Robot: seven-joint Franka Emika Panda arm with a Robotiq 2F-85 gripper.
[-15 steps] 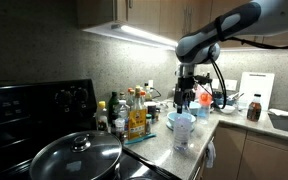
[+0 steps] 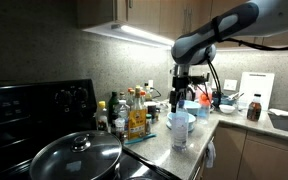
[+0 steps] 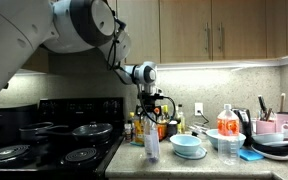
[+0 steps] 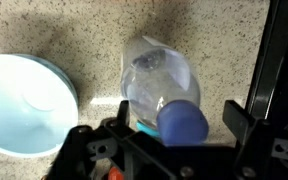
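Observation:
A clear plastic bottle with a blue-purple cap (image 4: 182,122) stands upright on the counter, seen from above in the wrist view. My gripper is open above it, dark fingers on either side of the cap with gaps showing. In exterior view 1 the bottle (image 2: 180,128) is pale and stands near the counter's front, under the gripper (image 2: 178,104). Exterior view 2 shows the same bottle (image 3: 151,141) below the gripper (image 3: 150,112). The fingertips are too small to make out in both exterior views.
Light blue bowls (image 3: 188,146) stand close beside the bottle. A large bottle with an orange cap (image 3: 228,134) is farther right. Several oil and sauce bottles (image 2: 137,115) line the wall side. The stove holds a lidded pan (image 2: 76,160).
My arm has shifted slightly left in exterior view 1, and more of the bottle's upper part shows. The bottle's base appears to be in the same place.

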